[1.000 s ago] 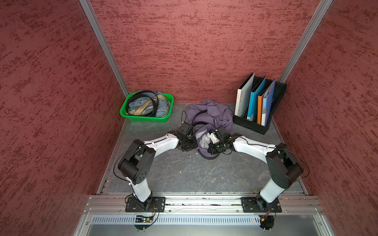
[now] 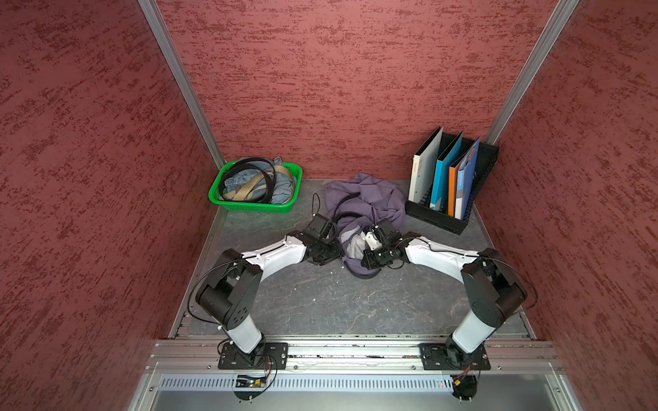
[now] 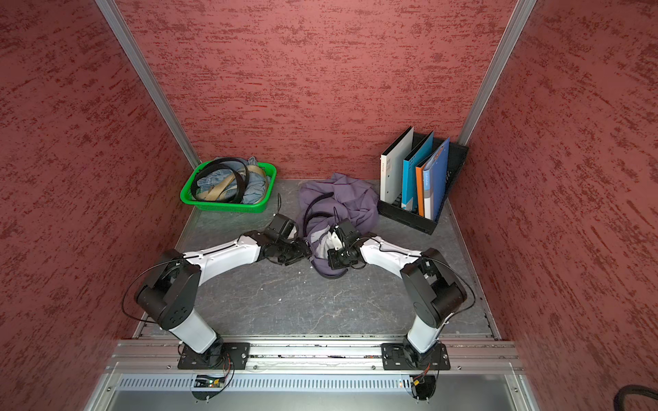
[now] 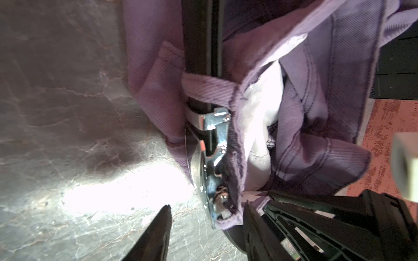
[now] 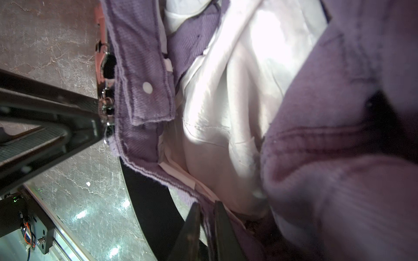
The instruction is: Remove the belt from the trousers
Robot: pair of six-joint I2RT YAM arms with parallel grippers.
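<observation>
Purple trousers (image 2: 366, 195) lie crumpled mid-table, waistband towards me and white lining showing. A dark belt (image 4: 196, 39) runs along the waistband under a loop (image 4: 209, 89); its silver buckle (image 4: 216, 169) hangs at the waistband's edge. My left gripper is open, fingers (image 4: 154, 232) on either side of the buckle end, apart from it in the left wrist view. My right gripper has the waistband's edge (image 5: 208, 224) in the narrow gap between its fingertips. The belt's black strap (image 5: 150, 204) passes outside that edge.
A green basket (image 2: 255, 208) with jeans and belts stands at the back left. At the back right is a black tray (image 2: 438, 220) holding several binders (image 2: 425, 171). The front of the table (image 2: 329, 308) is clear.
My left arm has shifted slightly left, its gripper only a little. The right arm and the trousers look nearly unmoved.
</observation>
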